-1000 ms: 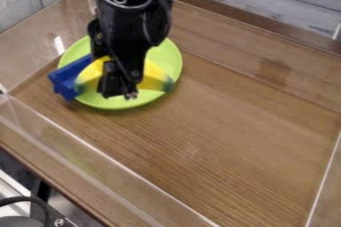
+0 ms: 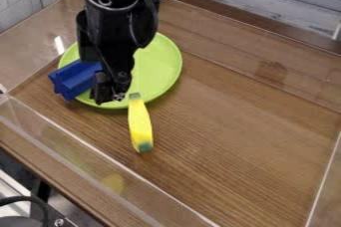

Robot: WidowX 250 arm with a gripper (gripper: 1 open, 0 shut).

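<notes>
My black gripper hangs over the left part of a green plate, open, with its lower part hiding some of the plate. A yellow banana-like piece with green ends lies on the wooden table, its upper end at the plate's front edge. A blue block lies at the plate's left side, partly behind the gripper.
The wooden table is clear to the right and in front. Pale wooden walls bound it at the back and at the left. A black cable runs at the lower left.
The yellow piece has gone from in the gripper, above the plate, to the table at the plate's front, now lying lengthwise toward the viewer. The gripper has shifted slightly.
</notes>
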